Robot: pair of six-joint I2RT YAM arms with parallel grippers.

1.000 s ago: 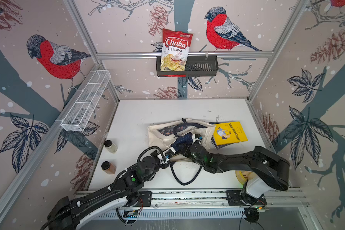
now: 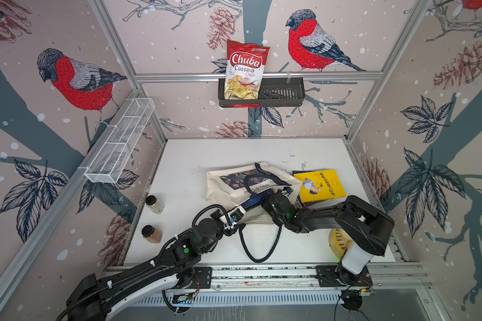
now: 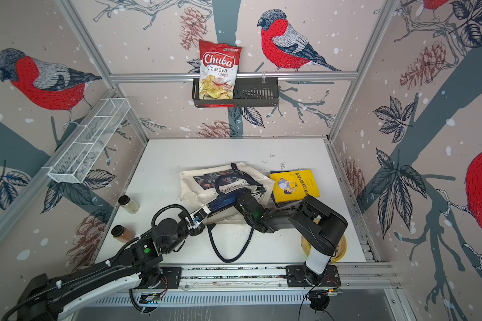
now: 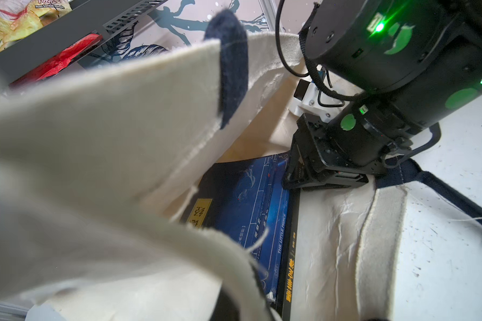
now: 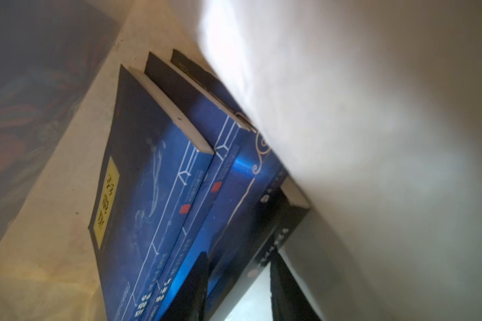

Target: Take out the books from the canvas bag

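Observation:
The cream canvas bag (image 2: 218,185) lies open on the table with its mouth toward the arms. Inside it several books stand side by side: blue ones (image 5: 144,176) and a black-spined one (image 4: 288,272). My right gripper reaches into the bag from the right, its fingers (image 5: 197,286) parted above the lower ends of the spines; no book is visibly clamped. At the left part of the bag's mouth sits my left gripper (image 2: 241,212), shut; folds of canvas hide its tips, so whether cloth is pinched cannot be seen.
A yellow-covered book (image 2: 320,185) lies on a darker one right of the bag. Two jars (image 2: 154,204) stand at the left, and a yellow round container (image 2: 337,243) sits near the right arm's base. Behind the bag the table is clear.
My right arm has shifted slightly, its elbow moving left and away from the front edge. More of the bag's printed side now shows, and less of the blue books in its mouth.

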